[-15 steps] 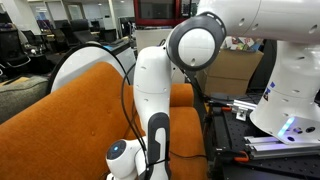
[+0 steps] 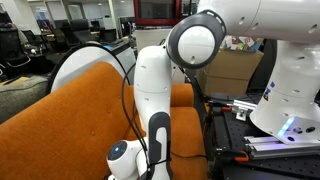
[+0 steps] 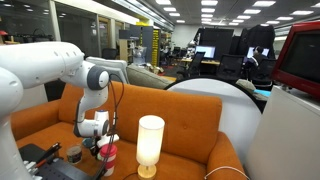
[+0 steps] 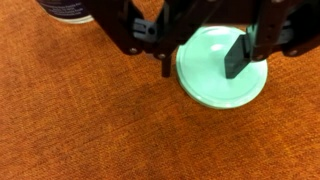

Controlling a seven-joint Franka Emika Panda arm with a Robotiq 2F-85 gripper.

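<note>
In the wrist view a round, pale green lid-like disc point(image 4: 215, 90) lies below my gripper. The fingers stand partly open. One dark finger point(image 4: 237, 58) reaches over the disc, while the other comes down by its left edge. Nothing shows gripped between them. Exterior view 2 has the gripper point(image 3: 98, 150) low over the orange seat, close to a pinkish-red container point(image 3: 107, 160); the fingertips are too small there to make out. In exterior view 1 the fingertips are out of frame at the bottom.
A lit white lamp point(image 3: 149, 140) stands right of the red container. To the left is a small dark container point(image 3: 73, 154), and a dark container with a pale rim point(image 4: 66, 10) enters the wrist view's top left. The orange backrest point(image 3: 190, 115) rises behind.
</note>
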